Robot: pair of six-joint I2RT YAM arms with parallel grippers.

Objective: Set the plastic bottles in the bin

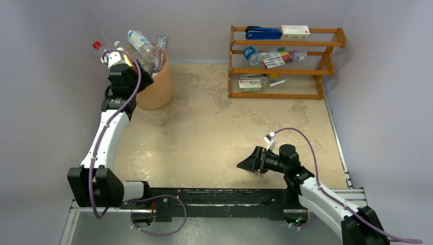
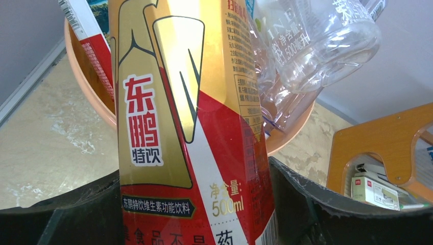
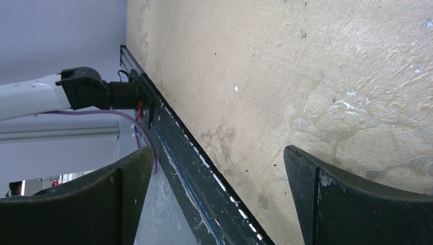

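An orange bin [image 1: 155, 89] at the back left is crowded with plastic bottles, including a clear bottle [image 2: 327, 46]. My left gripper [image 1: 127, 71] is over the bin. In the left wrist view a gold-and-red 500 ml bottle [image 2: 191, 143] fills the space between its fingers; whether they grip it is unclear. My right gripper [image 1: 245, 166] stands open low over the table's front right, with tabletop [image 3: 327, 81], the black front rail, a wall and my left arm seen beyond its fingers.
A wooden rack [image 1: 275, 95] holding boxes, markers, a stapler and small containers stands at the back right. The middle of the table [image 1: 199, 132] is clear. Walls border the left, back and right.
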